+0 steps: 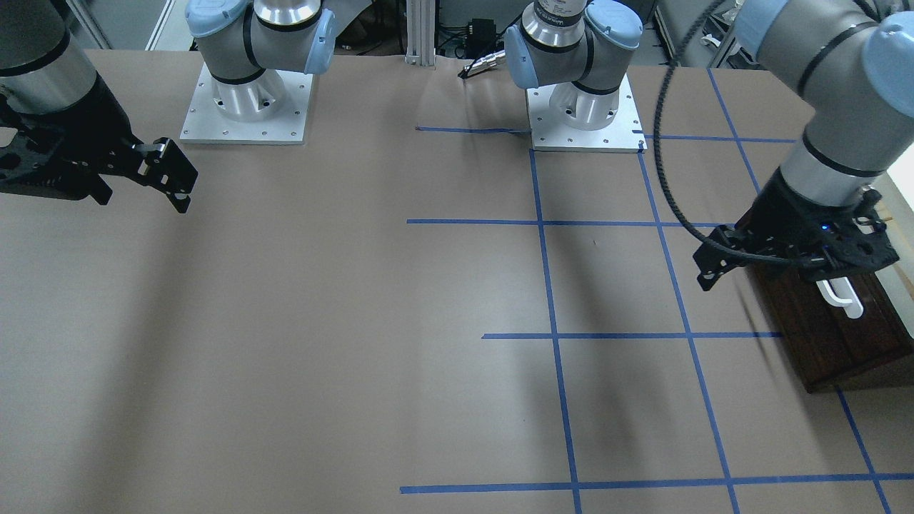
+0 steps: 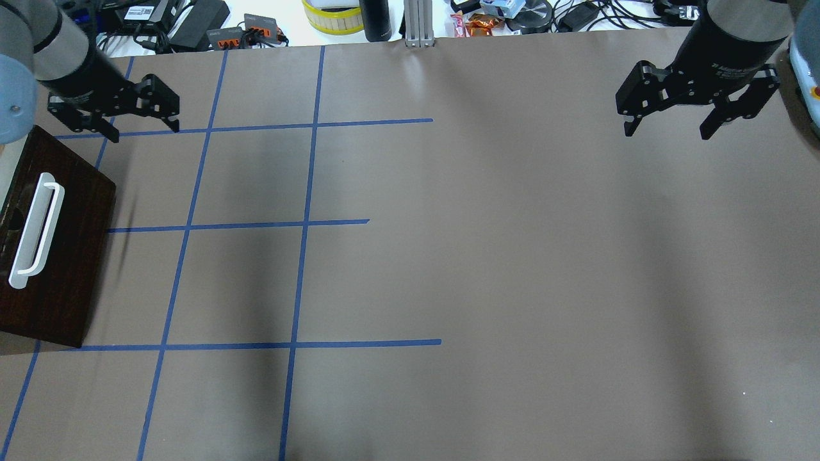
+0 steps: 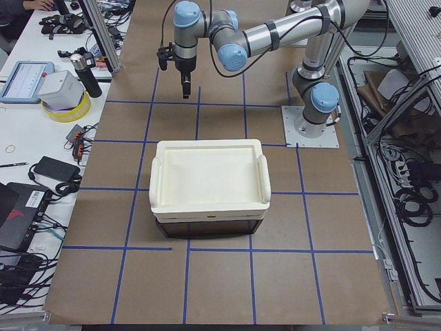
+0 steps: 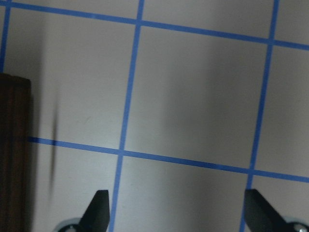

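My gripper (image 2: 142, 129) hangs open above the taped floor grid, just beside and behind a dark wooden box (image 2: 65, 261) with a white handle (image 2: 34, 230) on its side, topped by a white tray. In the front view it (image 1: 717, 275) is at the right, over the box's upper end. In the left wrist view both fingertips show apart at the bottom with only floor between them, and the box's dark edge (image 4: 12, 154) runs along the left. The tray (image 3: 210, 172) looks empty in the left view.
Another arm's gripper (image 2: 696, 107) hangs at the far side, and further arms stand on white base plates (image 1: 248, 128). The tabletop between the arms is clear, marked with blue tape. Cables and tools lie along the table's edge.
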